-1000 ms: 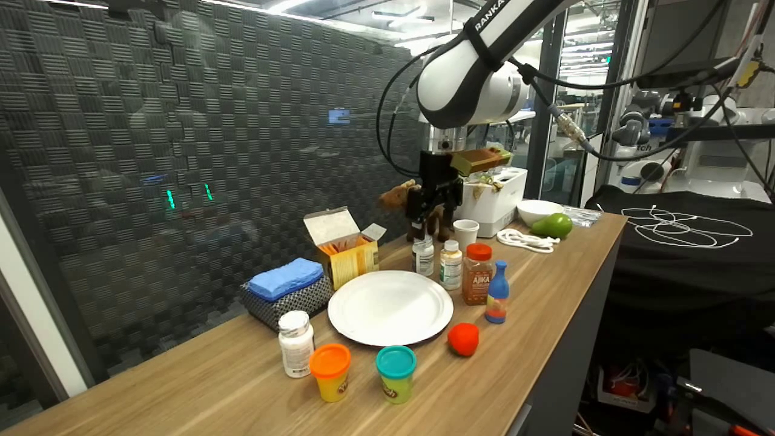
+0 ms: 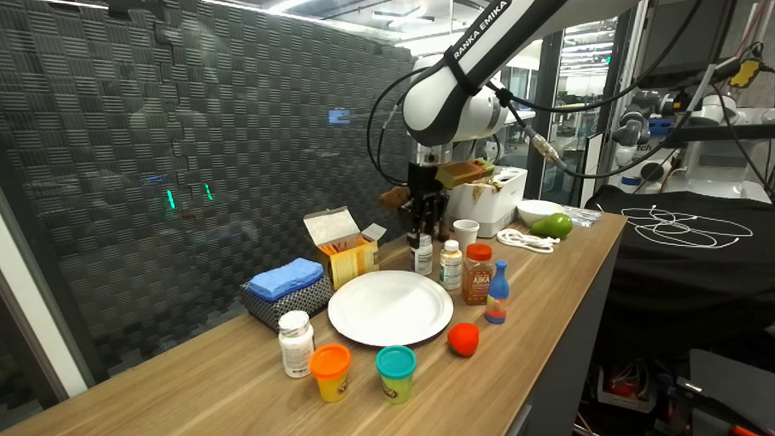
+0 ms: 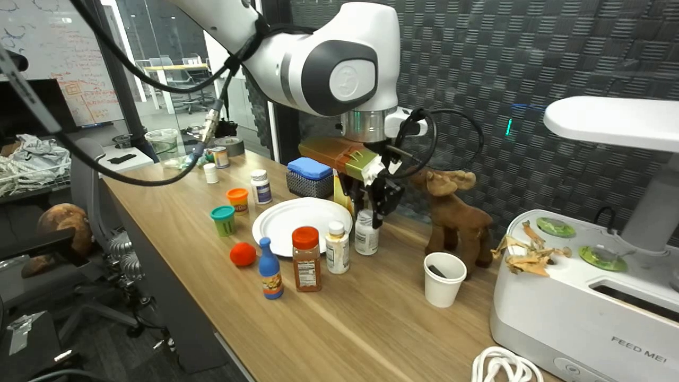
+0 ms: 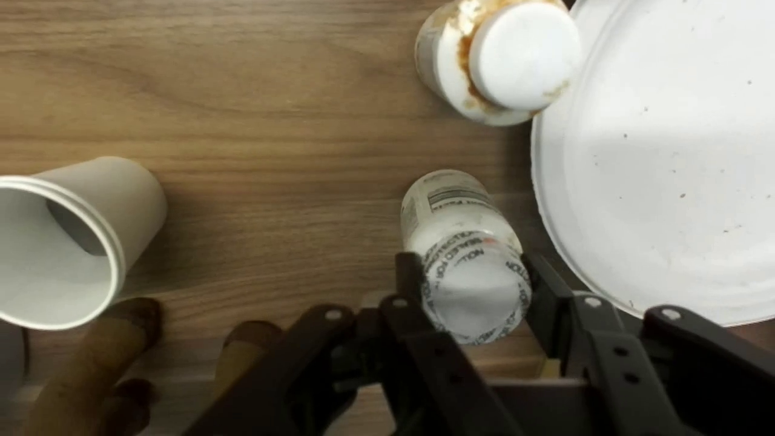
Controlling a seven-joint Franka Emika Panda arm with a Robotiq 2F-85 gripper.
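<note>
A white bottle (image 4: 454, 207) with a silvery sealed top is between the fingers of my gripper, which is shut on its upper end. In exterior view 2 this bottle (image 3: 366, 239) appears to stand on the table, just to the right of the white plate (image 3: 289, 219). From exterior view 1, the gripper (image 2: 422, 218) points straight down over the bottle (image 2: 421, 258), its fingers partly covering the top.
Close to the held bottle stand a white-capped bottle (image 3: 337, 248) and a red-lidded spice jar (image 3: 306, 261). A white cup (image 3: 443, 280) and a brown plush animal (image 3: 459, 219) are on the other side. A yellow box (image 2: 352, 261) stands behind the plate.
My gripper has come lower and a little to the left in exterior view 1, closing on the bottle's top. The bottle has shifted very slightly left.
</note>
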